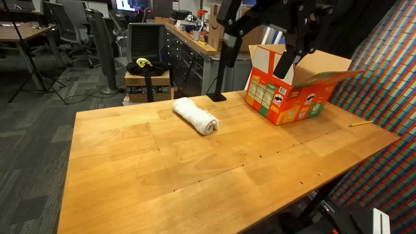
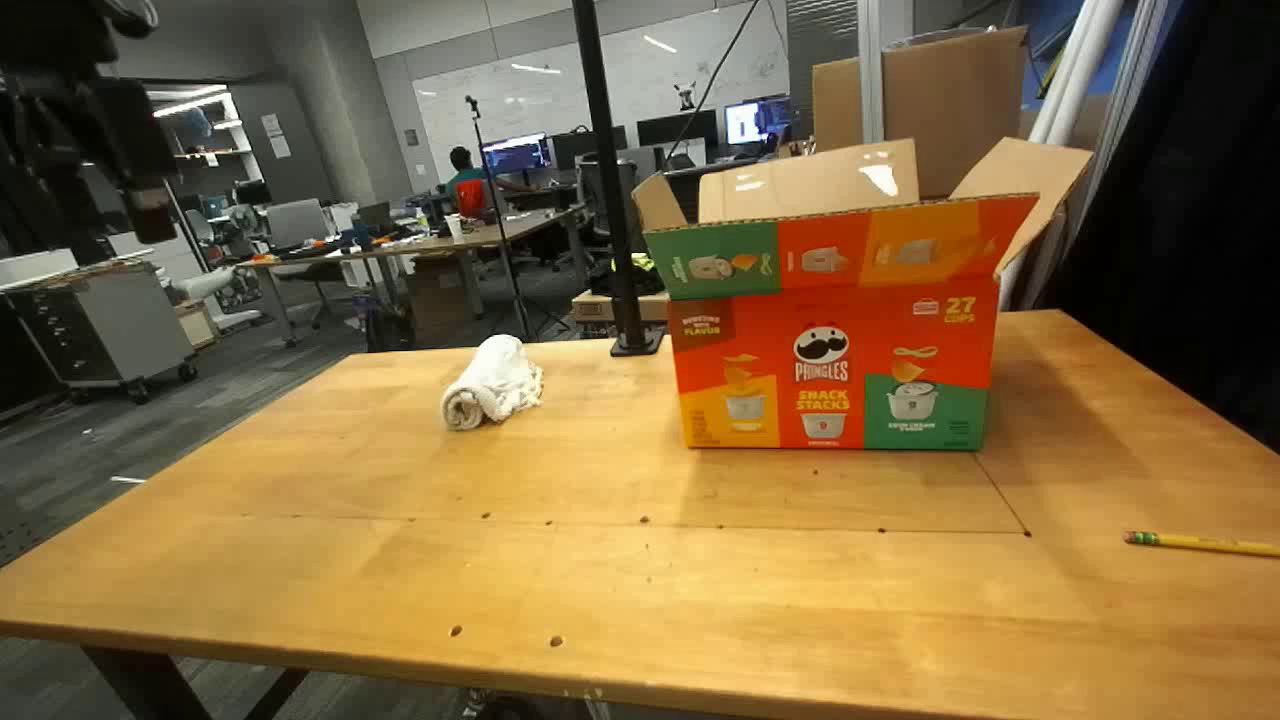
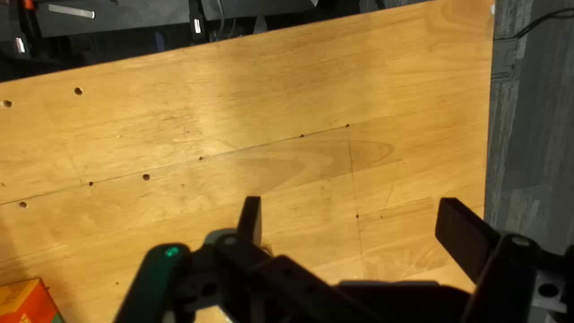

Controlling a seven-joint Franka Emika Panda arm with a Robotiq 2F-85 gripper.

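Observation:
High over the table, my gripper is open, its two dark fingers wide apart with only bare wood showing between them. Exterior view 1 has the gripper (image 1: 256,62) at the top, well above the tabletop. A white towel (image 1: 193,115), rolled into a cylinder, lies on the wood toward the far edge, apart from the gripper. In exterior view 2 the towel (image 2: 493,382) shows its coiled end and a fringed side. The wrist view does not clearly show it; the gripper body covers the lower middle there.
A red Pringles carton (image 2: 834,360) with raised flaps stands right of the towel; its corner (image 3: 29,301) enters the wrist view. A yellow pencil (image 1: 360,123) lies near the right edge. A black post (image 1: 216,97) rises at the back edge. The table's (image 1: 156,175) front and left are clear.

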